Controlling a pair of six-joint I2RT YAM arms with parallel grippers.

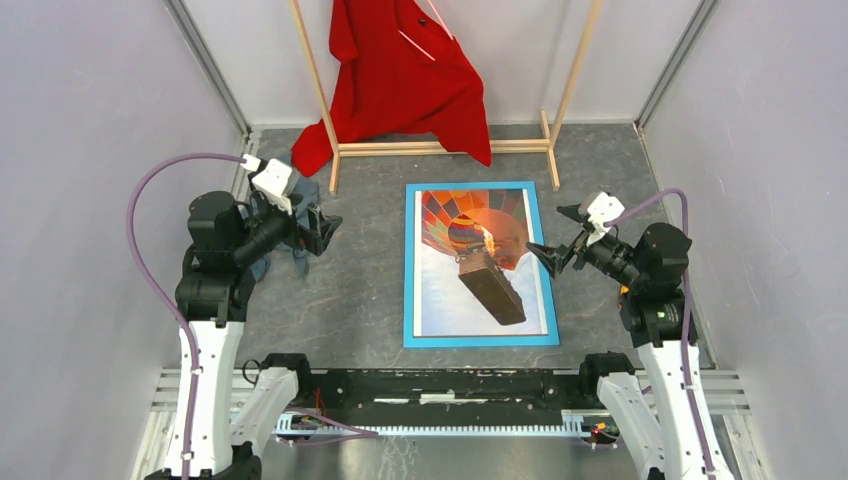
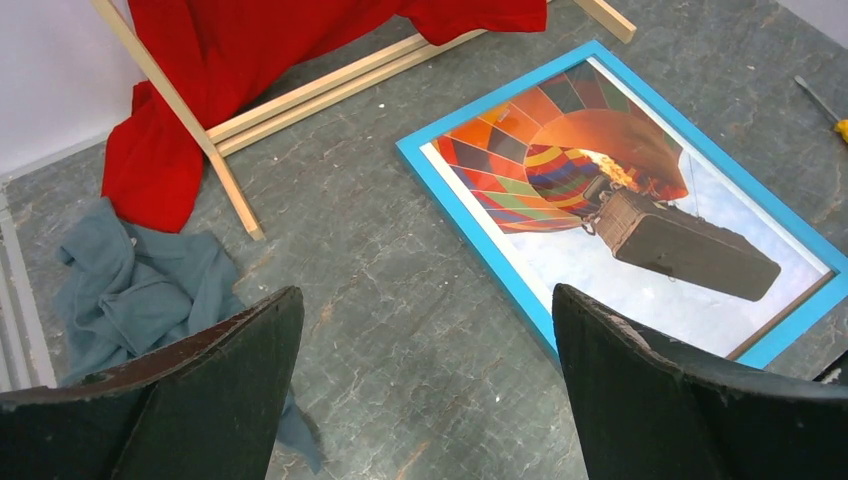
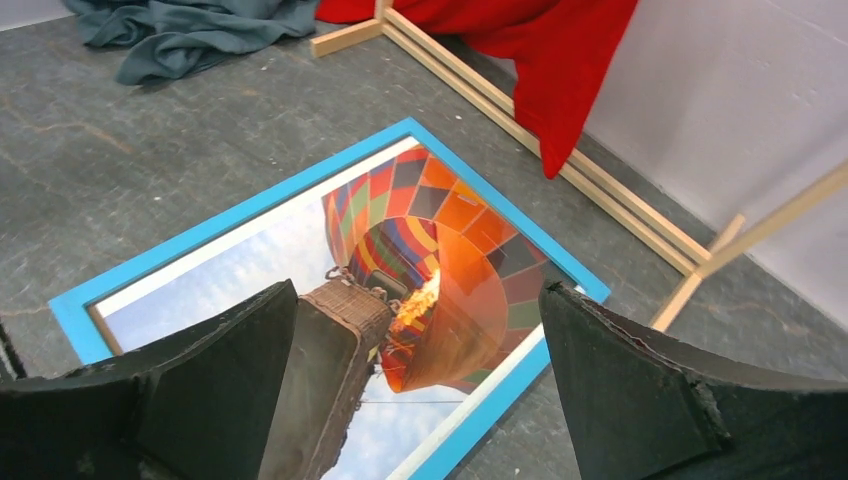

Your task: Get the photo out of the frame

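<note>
A blue frame (image 1: pixel 409 265) lies flat on the grey floor, holding a photo (image 1: pixel 470 300) of a hot-air balloon and basket. The same frame (image 2: pixel 470 230) and photo (image 3: pixel 440 280) show in both wrist views. My left gripper (image 1: pixel 325 227) hangs open to the left of the frame, nothing between its fingers. My right gripper (image 1: pixel 545 250) is open over the frame's right edge, also empty.
A wooden rack (image 1: pixel 440 148) with a red garment (image 1: pixel 400 80) stands at the back. Grey-blue cloth (image 2: pixel 150 290) lies at the left. A yellow-handled screwdriver (image 2: pixel 840 128) lies at the right. Bare floor separates cloth and frame.
</note>
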